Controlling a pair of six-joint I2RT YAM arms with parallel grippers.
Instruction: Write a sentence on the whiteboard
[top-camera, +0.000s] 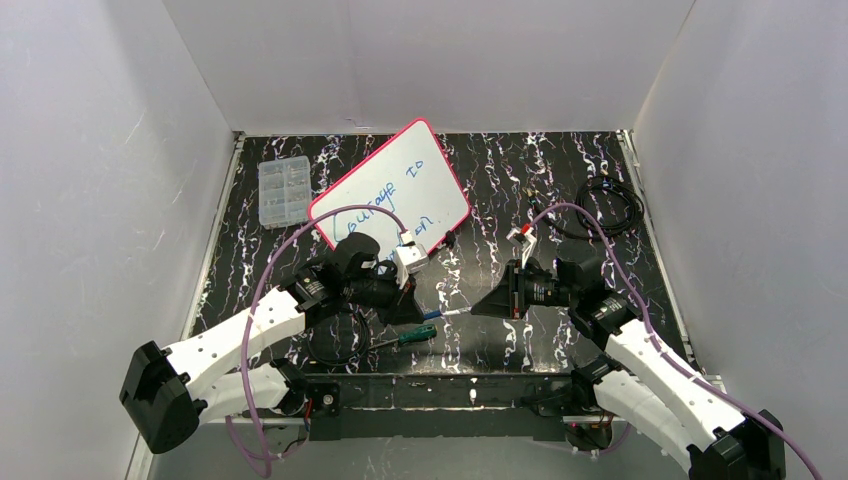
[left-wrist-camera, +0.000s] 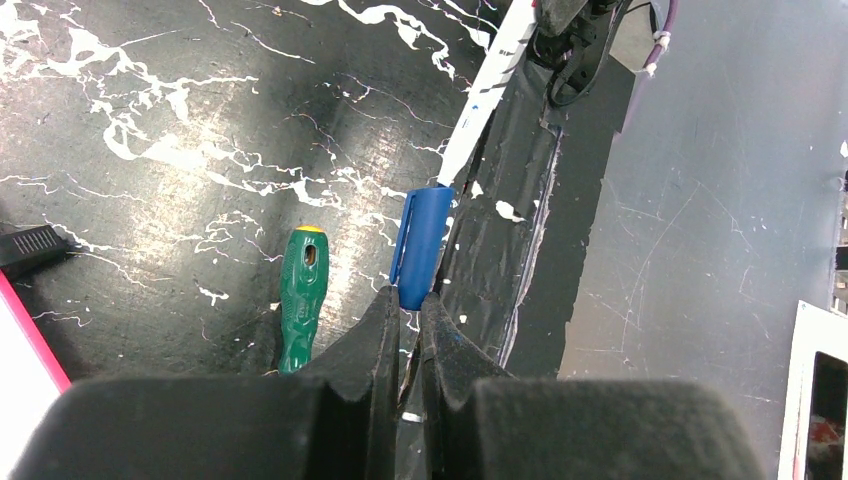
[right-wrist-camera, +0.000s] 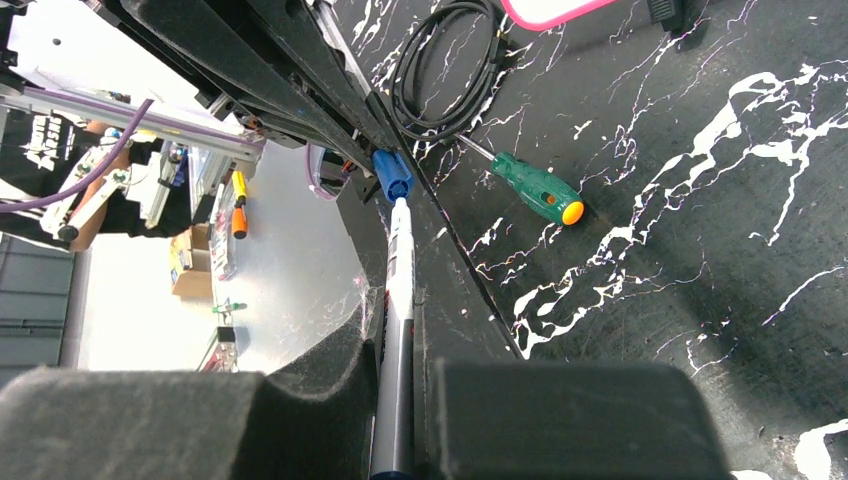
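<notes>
A blue marker cap (left-wrist-camera: 424, 240) is pinched at its closed end by my left gripper, which is shut on it. The white marker (right-wrist-camera: 399, 262) lies along my right gripper, shut around its barrel. Marker and cap (right-wrist-camera: 392, 174) are roughly in line, the tip meeting the cap's open mouth; how far it goes inside cannot be told. From above, the grippers face each other over the table front. Behind the left arm, the pink-edged whiteboard (top-camera: 437, 190) lies tilted, bearing blue handwriting partly hidden by that arm.
A green screwdriver (top-camera: 417, 334) lies just below the left gripper, with a black cable coil (right-wrist-camera: 408, 85) beside it. At the back left sits a clear compartment box (top-camera: 285, 191). Another coiled cable (top-camera: 633, 209) is at the right. The table's right middle is mostly free.
</notes>
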